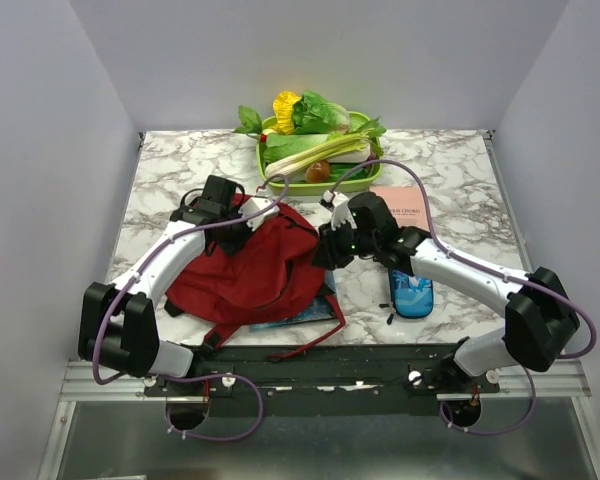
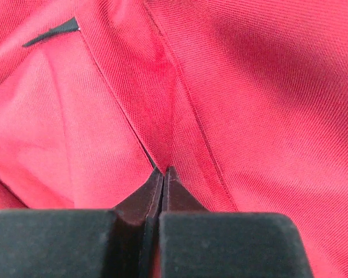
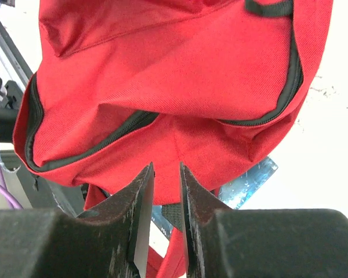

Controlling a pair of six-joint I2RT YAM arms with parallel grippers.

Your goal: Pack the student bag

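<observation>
The red bag (image 1: 250, 290) lies spread out on the left half of the marble table, with black zippers and straps (image 3: 278, 104). My left gripper is down on the red fabric, its fingertips close together; whether cloth is between them is unclear. My right gripper hovers over the bag's right edge, fingers slightly apart with nothing visibly between them. A blue flat item (image 3: 249, 182) lies under the bag's edge. A blue pencil case (image 1: 411, 296) and a salmon booklet (image 1: 405, 200) are to the right.
A green basket (image 1: 355, 180) of vegetables stands at the back centre. Bare table shows at right and back left. The black front edge of the table runs below the bag.
</observation>
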